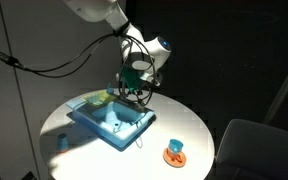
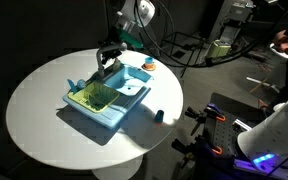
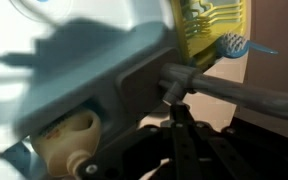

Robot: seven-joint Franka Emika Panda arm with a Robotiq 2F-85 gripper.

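A light-blue toy sink (image 1: 109, 122) stands on the round white table. In the wrist view, its grey tap (image 3: 239, 92) crosses from the right, with a short stub near the rim. My gripper is shut, its dark fingertips close beside that stub; whether they touch it cannot be told. Nothing shows between the fingers. From the second exterior view, the gripper (image 2: 116, 46) is low behind the sink's back edge, near the tap (image 2: 98, 68). A yellow dish rack (image 2: 92, 97) sits over one side of the basin.
A beige bottle (image 3: 70, 142) and a blue brush (image 3: 234, 45) are by the sink's rim. One blue cup (image 1: 175, 146) rests on an orange plate (image 1: 174, 158); another blue cup (image 1: 62, 141) stands opposite. The table's right side is mostly clear.
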